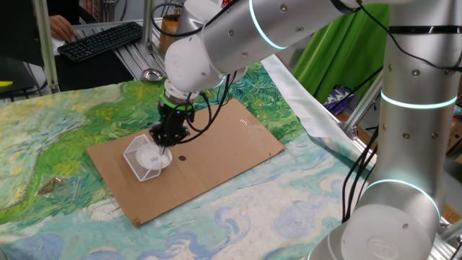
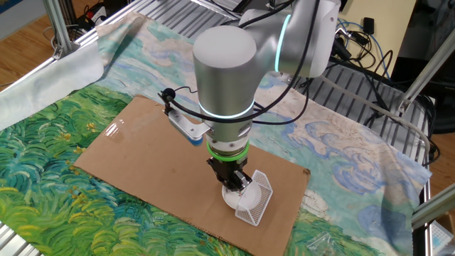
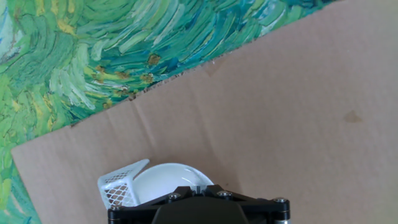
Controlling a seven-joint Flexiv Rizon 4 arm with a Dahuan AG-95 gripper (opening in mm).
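A round white plate (image 1: 151,157) lies against a white mesh rack (image 1: 134,165) on the cardboard sheet. My black gripper (image 1: 163,146) points down right at the plate's edge. From the opposite side, the plate (image 2: 246,197) shows partly beneath the gripper (image 2: 240,186), with the mesh rack (image 2: 261,202) beside it. In the wrist view the gripper body covers the near part of the plate (image 3: 165,179), and the rack (image 3: 118,189) stands to its left. My fingertips are hidden or too small to read, so whether they hold the rim is unclear.
The brown cardboard (image 1: 209,159) is mostly bare, with one dark round spot (image 1: 182,158). A clear bag of small items (image 1: 59,186) lies on the painted cloth left of it. A keyboard (image 1: 99,40) and a person's hand (image 1: 62,27) are beyond the table.
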